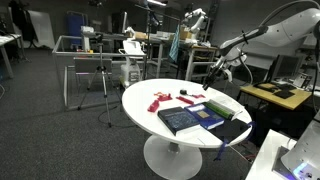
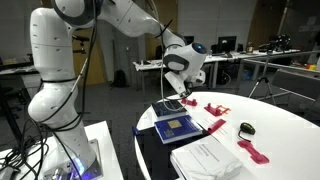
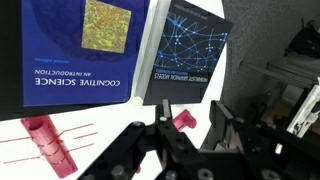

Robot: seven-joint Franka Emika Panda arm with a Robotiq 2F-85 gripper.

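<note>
A blue book titled Cognitive Science (image 3: 80, 55) lies flat on the white round table, its cover up. The black book Probabilistic Graphical Models (image 3: 187, 52) is beside it, also flat. In exterior view 2 the blue book (image 2: 178, 128) is nearer that camera than the black book (image 2: 167, 107). My gripper is above the table near the black book's lower edge, its dark fingertips apart. A red piece (image 3: 185, 120) shows between them; whether they touch it or it lies on the table beyond, I cannot tell. No book hangs from the gripper.
Red pieces (image 1: 160, 101) are scattered over the table, one a red tube (image 3: 48, 145) below the blue book. A green book (image 1: 219, 108) and a white book (image 2: 206, 158) lie near the arm's side. The table's left part is clear.
</note>
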